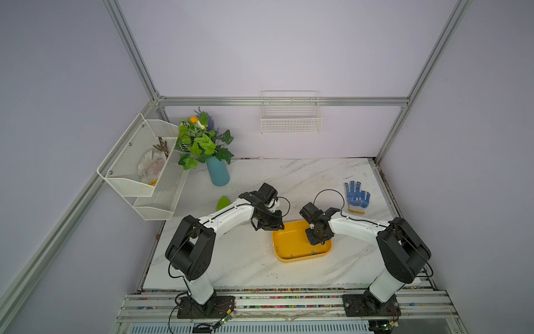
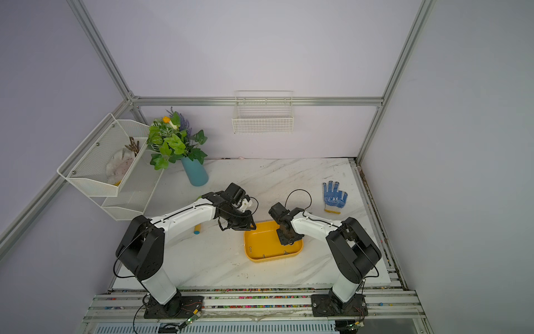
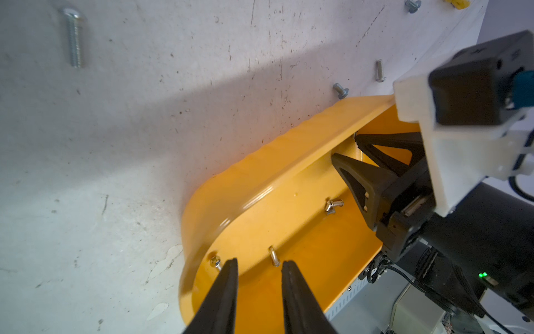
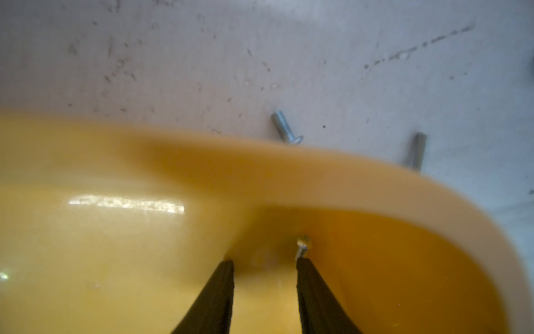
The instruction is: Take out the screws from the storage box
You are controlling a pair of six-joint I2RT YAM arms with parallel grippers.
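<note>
The yellow storage box [image 1: 289, 250] sits on the marble table with small screws inside, among them one [image 3: 274, 256] on its floor, a cluster [image 3: 332, 204] and one in the corner [image 4: 302, 247]. My left gripper hangs over the box's left end, fingers apart, nothing seen between them. My right gripper is inside the box at its right, fingertips apart beside the corner screw; the right wrist view is blurred. Loose screws [image 3: 74, 39] lie on the table outside the box.
A vase of flowers [image 1: 218, 172] and wire shelves [image 1: 133, 178] are at the back left, a blue glove [image 1: 357, 194] at the back right. The table behind the box is mostly clear.
</note>
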